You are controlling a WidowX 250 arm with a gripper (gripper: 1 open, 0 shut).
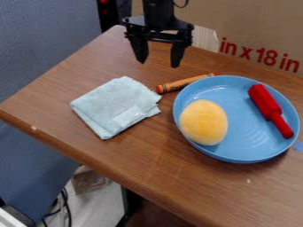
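Observation:
My gripper (pixel 158 55) hangs open over the back of the wooden table (pixel 83 106), its two black fingers apart with nothing visible between them. Below it and slightly right, an orange stick-like item (pixel 180 83) lies on the wood. A folded pale blue cloth (pixel 115 105) lies at the middle left. On the right, a blue plate (pixel 236 146) holds a yellow rounded item (pixel 204 121) and a red item (pixel 268 109) with a narrower end.
A cardboard box (pixel 260 31) with red printing stands behind the table. The table's left edge drops to a blue-grey area with cables below. Bare wood shows at the back left and along the front.

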